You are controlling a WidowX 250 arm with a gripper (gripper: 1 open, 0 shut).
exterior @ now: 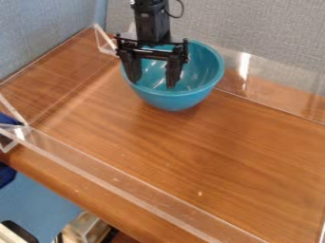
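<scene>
The black gripper [154, 71] hangs from the top of the view over a teal bowl [189, 93] at the back of the wooden table. Its two dark fingers point down inside the bowl's rim, with a gap between them. Whether anything small sits between the fingertips or at the bowl's bottom cannot be made out.
The wooden table [191, 171] is bare in front of the bowl, inside clear low walls. A blue object [7, 120] shows at the left edge, and assorted items lie beyond the table's lower-left edge.
</scene>
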